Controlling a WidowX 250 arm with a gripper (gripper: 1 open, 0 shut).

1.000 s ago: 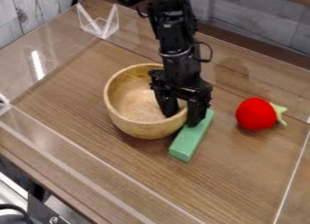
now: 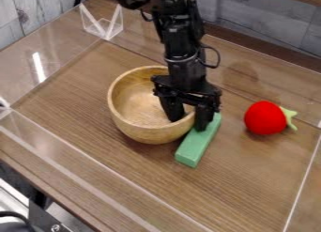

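Note:
The black robot arm comes down from the top centre, with its gripper (image 2: 189, 104) low over the right part of a tan bowl (image 2: 130, 102). A light green block (image 2: 196, 145) lies on the table beside the bowl's right side, its upper end under or next to the gripper. The dark fingers blend together, so whether they are open or shut, or on the block, is unclear.
A red tomato-like object (image 2: 265, 117) with a green top lies to the right. The wooden table (image 2: 88, 179) is clear at the front and left. A clear plastic V-shaped item (image 2: 103, 18) sits at the back left edge.
The gripper and arm have shifted very slightly. The bowl, green block and red object look essentially unmoved.

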